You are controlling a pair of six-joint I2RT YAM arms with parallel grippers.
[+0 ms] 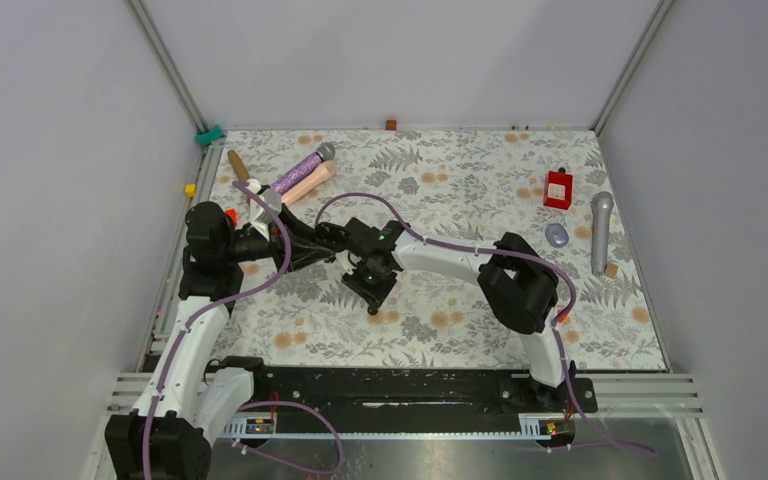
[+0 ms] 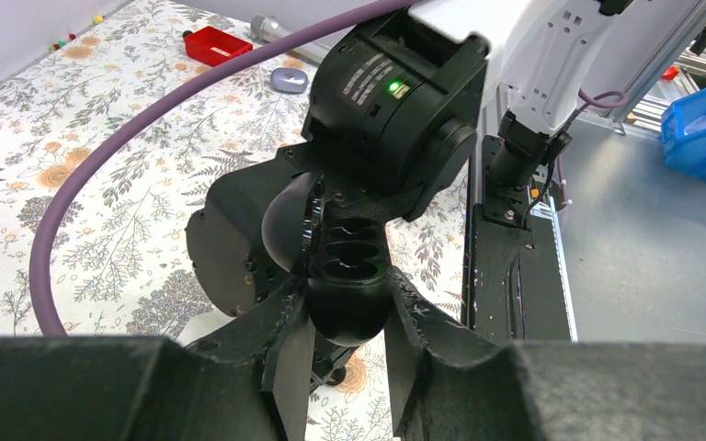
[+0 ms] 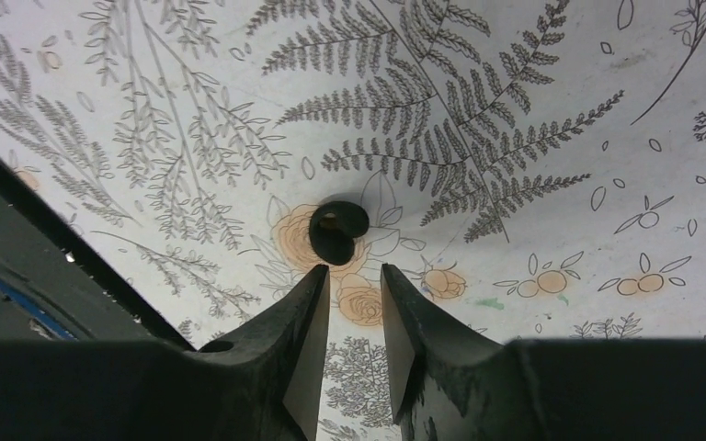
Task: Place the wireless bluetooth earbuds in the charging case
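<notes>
The black charging case [image 2: 349, 308] is gripped upright between the left fingers, its dark recesses showing on the upper face. That left gripper is shut on it, raised over the left-centre of the table. One black earbud [image 3: 335, 234] lies on the flowered cloth; it also shows as a small dark spot [image 1: 372, 311] in the top view. My right gripper points down close to this earbud, fingers parted, with only cloth seen between them. The earbud sits just ahead of the fingertips, toward the left one. How full the recesses are, I cannot tell.
Close beside the held case is the right arm's black wrist [image 2: 395, 110]. A purple microphone [image 1: 298, 172] and a pinkish one lie at the back left. Over on the right are a red box [image 1: 558, 189], a mouse [image 1: 557, 235] and a silver microphone [image 1: 601, 232]. Mid-table cloth is clear but for the black earbud.
</notes>
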